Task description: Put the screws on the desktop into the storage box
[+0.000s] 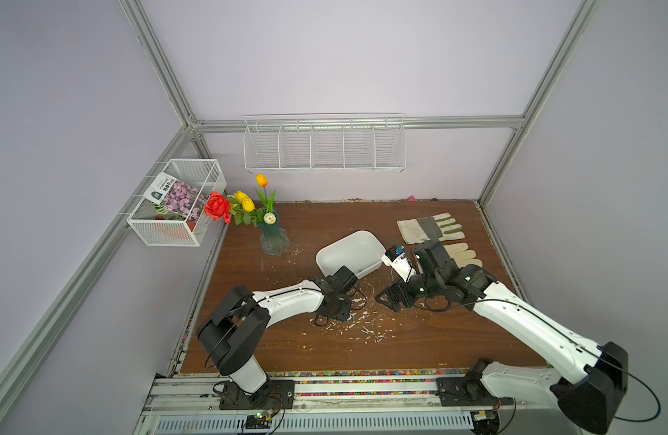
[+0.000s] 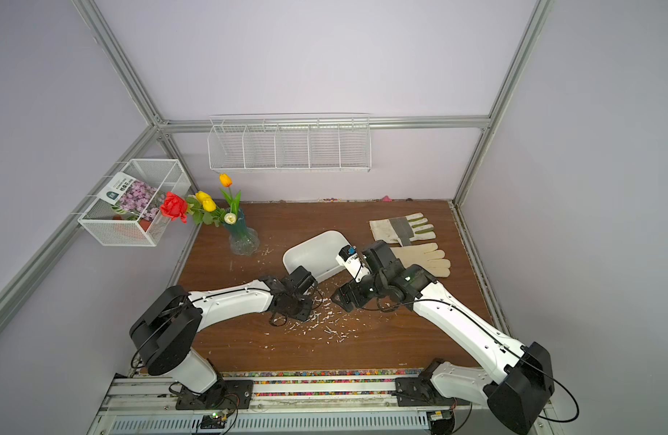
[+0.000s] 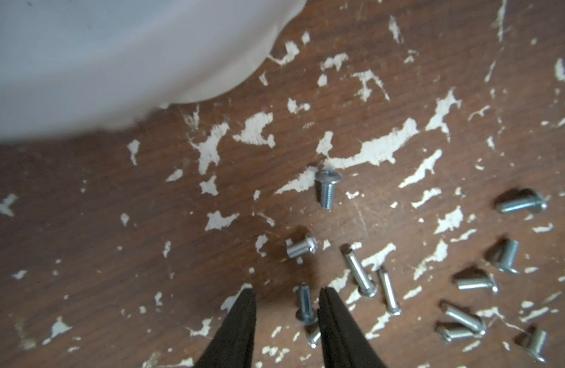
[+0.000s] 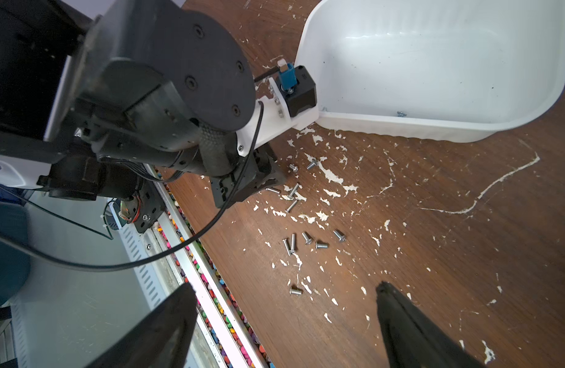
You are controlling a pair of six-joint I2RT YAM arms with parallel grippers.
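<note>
Several small steel screws lie loose on the worn brown desktop, such as one (image 3: 326,190) near the middle of the left wrist view and another (image 4: 339,235) in the right wrist view. My left gripper stands open low over the screws, with a dark screw (image 3: 305,303) showing between and just beyond its fingertips. The white storage box (image 1: 348,252) sits behind the screws; a small screw is inside it. My right gripper is open above the desktop to the right of the box, holding nothing.
A glass vase of flowers (image 1: 274,239) stands at back left. Two work gloves (image 1: 420,230) lie at the right rear. Wire baskets (image 1: 325,145) hang on the walls. The desktop's front and far left are mostly clear.
</note>
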